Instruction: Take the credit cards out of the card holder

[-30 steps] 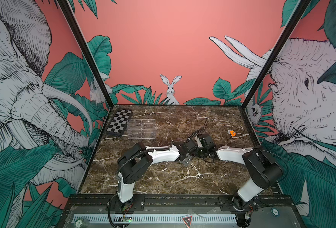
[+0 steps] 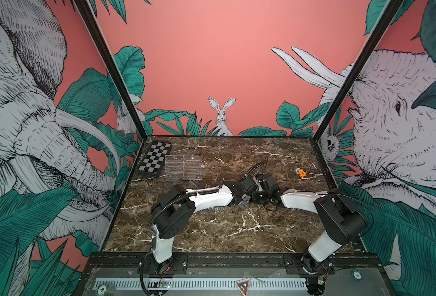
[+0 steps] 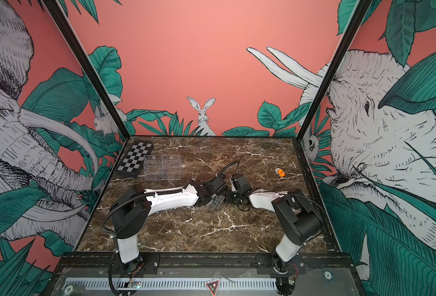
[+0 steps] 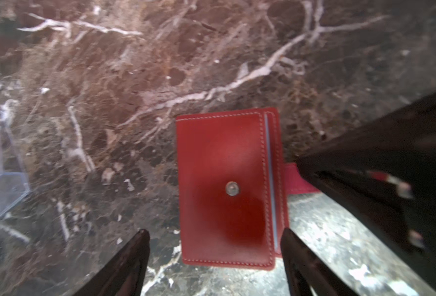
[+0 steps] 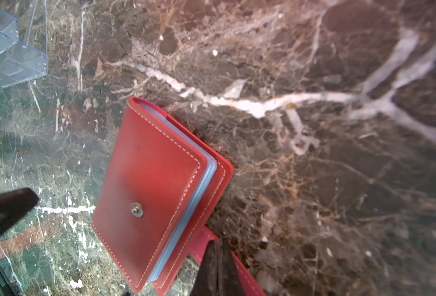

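Observation:
A red card holder (image 4: 225, 192) with white stitching and a metal snap lies on the marble table. Its cover is folded over, and a bluish-grey inner edge (image 5: 186, 224) shows along the open side. From that side runs a pink-red strap (image 5: 200, 241). My left gripper is open above the holder's near end, its fingers to either side with nothing held. My right gripper is shut at the strap, which passes by its fingertips; whether it is pinched cannot be told. Both arms hide the holder in the two top views.
A clear compartment tray (image 2: 183, 167) stands at the back left beside a checkered board (image 2: 155, 157). A small orange object (image 2: 301, 172) lies at the right. The two wrists are very close together; the front middle of the table is free.
My left gripper has shifted slightly away from the front edge and a little to the right, towards the right gripper. The right arm shows almost no movement.

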